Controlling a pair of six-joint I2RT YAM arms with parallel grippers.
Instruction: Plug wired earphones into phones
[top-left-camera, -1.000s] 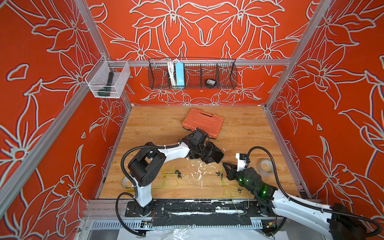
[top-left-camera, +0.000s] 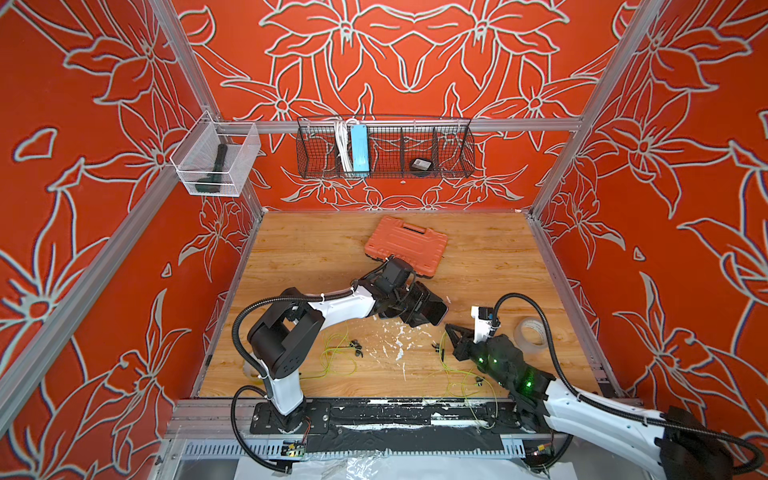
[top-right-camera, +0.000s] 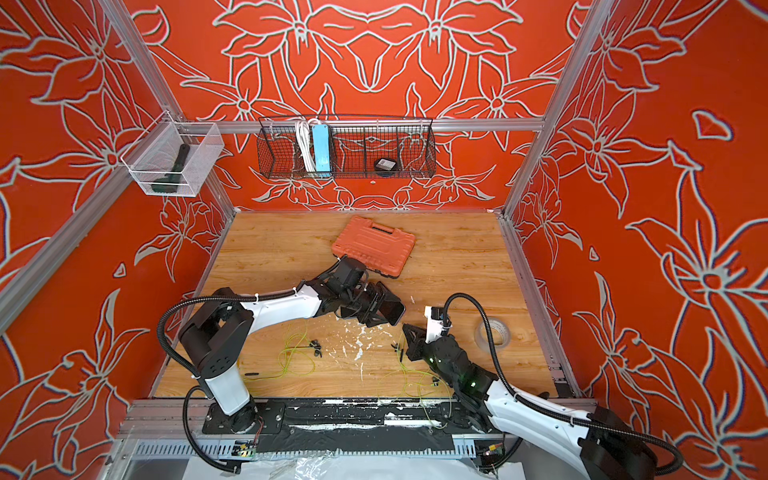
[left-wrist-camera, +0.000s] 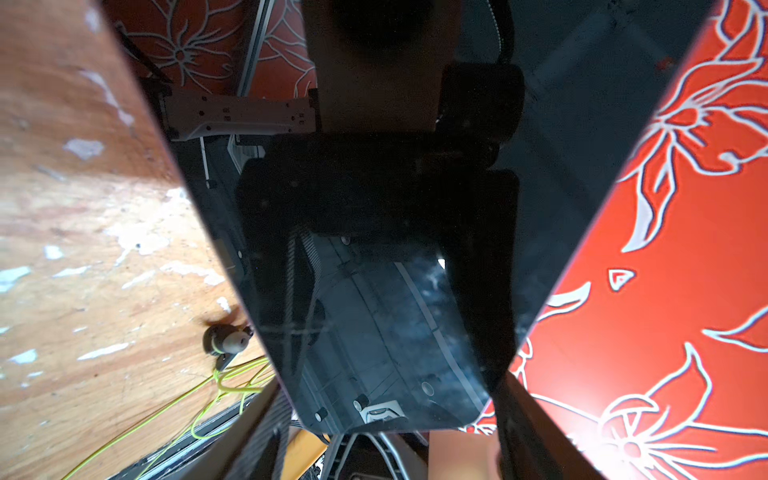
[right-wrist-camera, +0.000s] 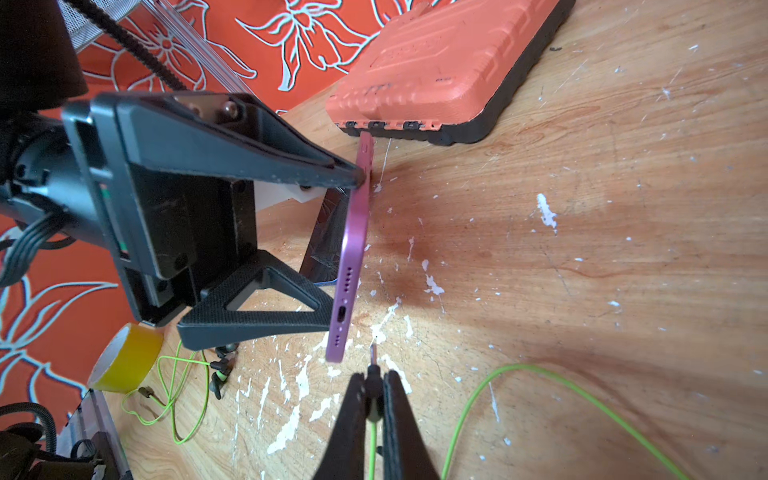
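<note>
My left gripper is shut on a purple-edged phone, held up on edge; its dark screen (left-wrist-camera: 416, 336) fills much of the left wrist view. The charging port on the phone's lower end shows in the right wrist view. My right gripper is shut on an earphone plug (right-wrist-camera: 373, 360) with a green cable, its tip pointing up just right of and below that port, apart from it in that view. A second dark phone (right-wrist-camera: 324, 240) lies on the table by the left gripper. More green earphones (top-left-camera: 336, 356) lie on the table.
An orange case (top-left-camera: 405, 244) lies at the back. Tape rolls sit at the right (top-left-camera: 529, 334) and left (right-wrist-camera: 120, 360). A wire basket (top-left-camera: 384, 152) and clear bin (top-left-camera: 216, 160) hang on the frame. The table's back corners are clear.
The left arm's elbow has shifted slightly left while its gripper stays about in place with the phone. The right arm moved slightly and is back near where it was a second ago.
</note>
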